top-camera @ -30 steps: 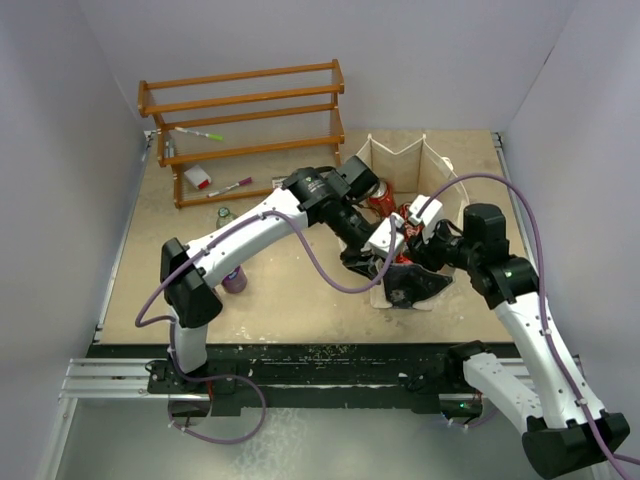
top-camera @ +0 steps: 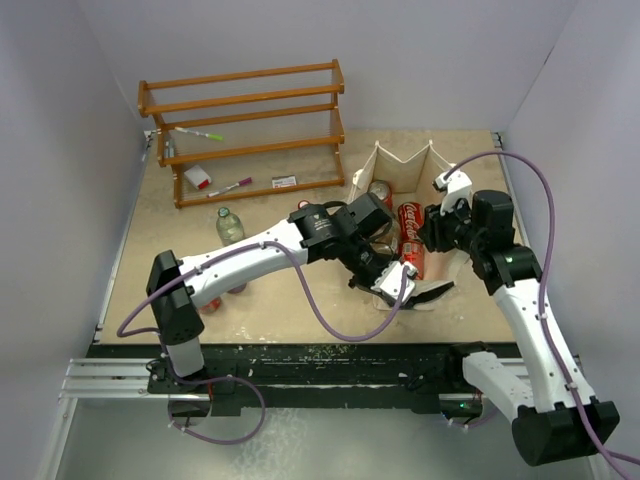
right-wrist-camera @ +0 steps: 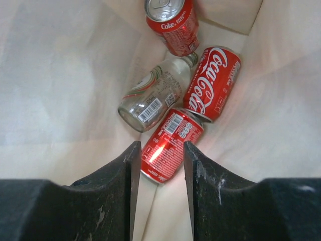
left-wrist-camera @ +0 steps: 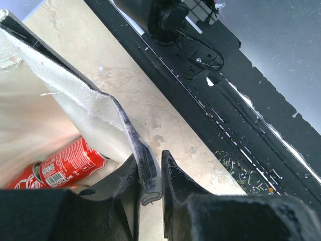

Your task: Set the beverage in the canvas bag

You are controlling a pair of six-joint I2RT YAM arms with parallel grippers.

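Note:
The canvas bag stands open at the table's right, holding Coca-Cola cans and a glass bottle. In the left wrist view my left gripper is shut on the bag's fabric rim, with cans inside beyond it. My right gripper is above the bag's opening, its fingers apart, seen against a lying red can, with nothing evidently held.
A green bottle and other drinks, mostly behind the left arm, stand on the left of the table. A wooden rack with markers is at the back left.
My left gripper has moved toward the front and right with the bag's rim. My right gripper has drawn back toward the rear right, uncovering more of the cans.

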